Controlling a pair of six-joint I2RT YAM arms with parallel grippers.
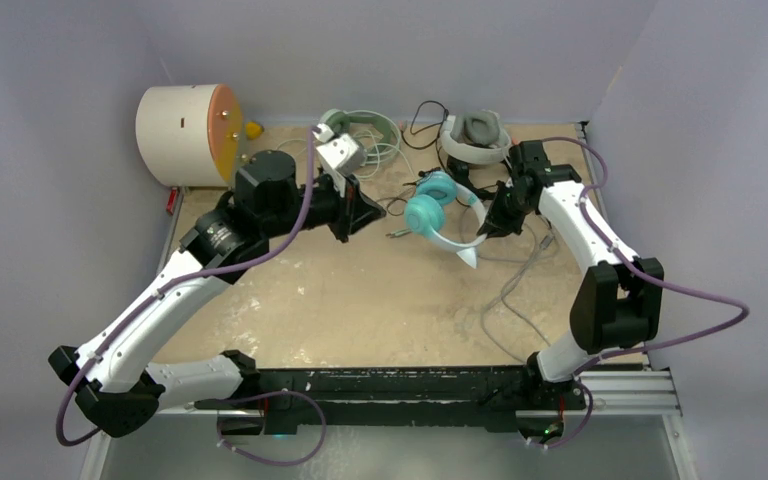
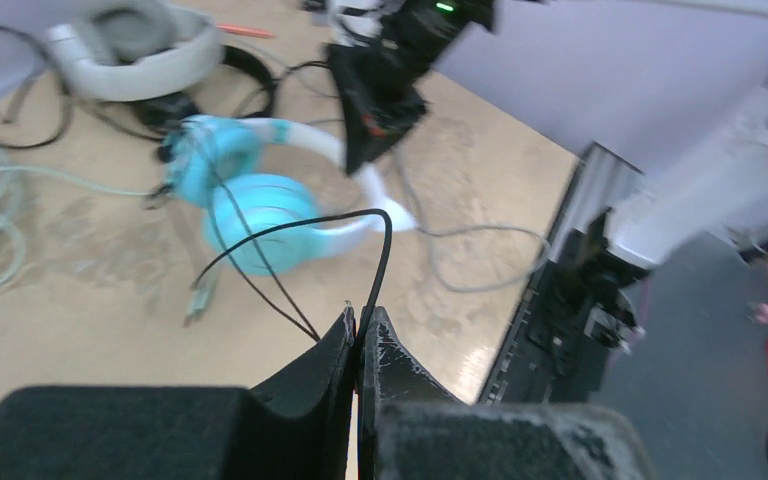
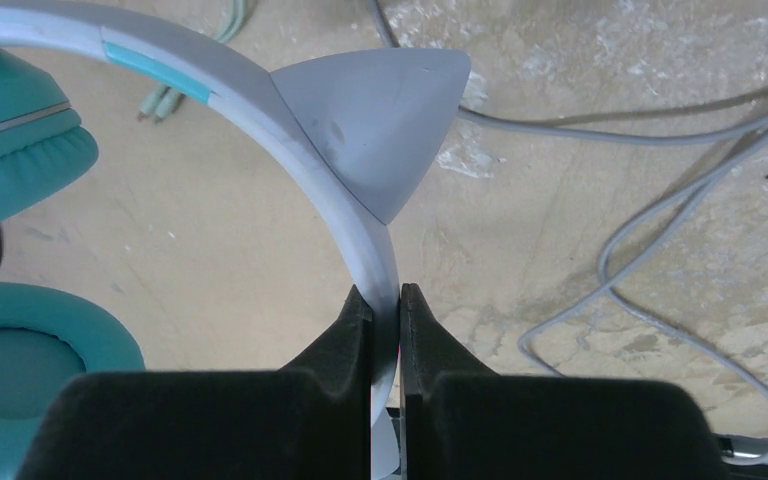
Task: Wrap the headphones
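Note:
Turquoise-and-white headphones point(image 1: 425, 214) with cat-ear points hang over the table, right of centre. My right gripper point(image 1: 487, 231) is shut on their white headband; the right wrist view shows the band point(image 3: 352, 225) between its fingers, close to one grey ear point point(image 3: 385, 125). Left of the ear cups, my left gripper point(image 1: 380, 212) is shut. In the left wrist view, a thin black cable point(image 2: 385, 250) arches down between its fingertips, and thin dark strands run from there toward the ear cups point(image 2: 270, 222). The cable's lower course is hidden by the fingers.
Green headphones point(image 1: 385, 125) with pale cables and white-grey headphones point(image 1: 475, 150) lie along the back wall. A grey cable point(image 1: 505, 297) loops over the right side of the table. A white drum point(image 1: 175, 135) stands back left. The front middle is bare.

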